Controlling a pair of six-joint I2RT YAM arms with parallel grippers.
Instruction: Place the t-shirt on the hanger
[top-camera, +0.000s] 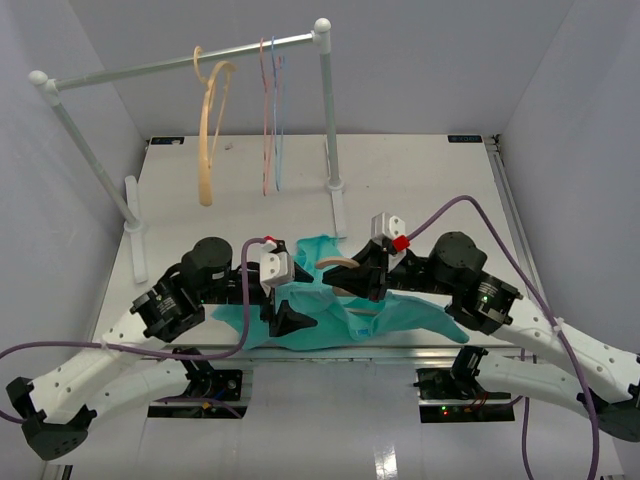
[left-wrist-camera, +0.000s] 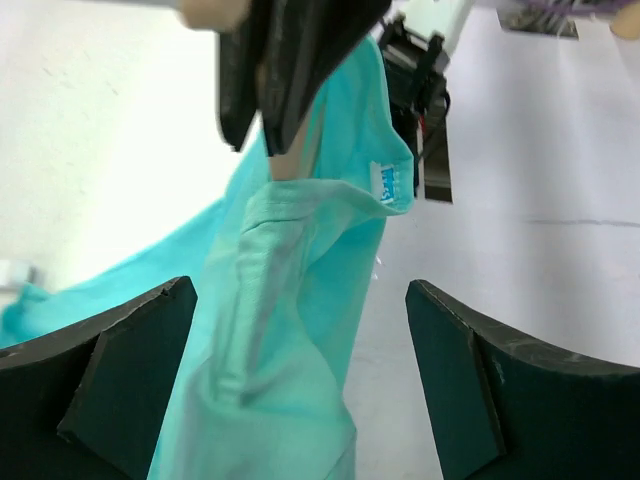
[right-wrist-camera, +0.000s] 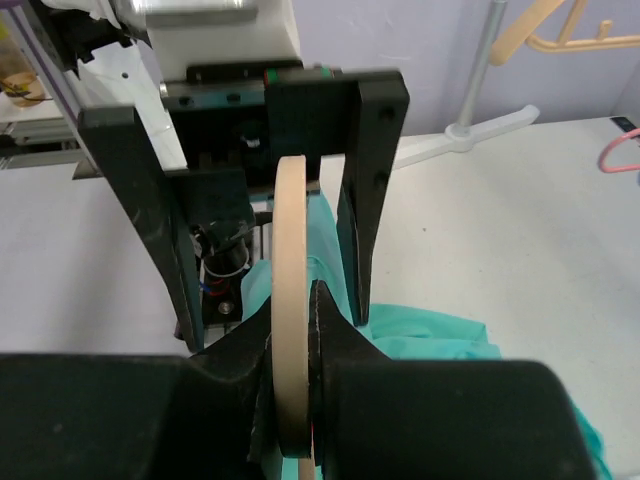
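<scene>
The teal t-shirt (top-camera: 390, 315) lies bunched on the table beneath both grippers. A wooden hanger (top-camera: 330, 262) is held by my right gripper (top-camera: 358, 278), which is shut on it; in the right wrist view the hanger (right-wrist-camera: 291, 300) stands upright between the fingers. In the left wrist view the shirt (left-wrist-camera: 280, 300) drapes round the lower part of the hanger (left-wrist-camera: 290, 158). My left gripper (top-camera: 290, 295) is open just left of the hanger, with its fingers apart.
A white rack (top-camera: 329, 120) stands at the back left, with one wooden hanger (top-camera: 206, 150) and thin pink and blue hangers (top-camera: 266, 120) on its bar. The table (top-camera: 430, 190) is clear at the back right.
</scene>
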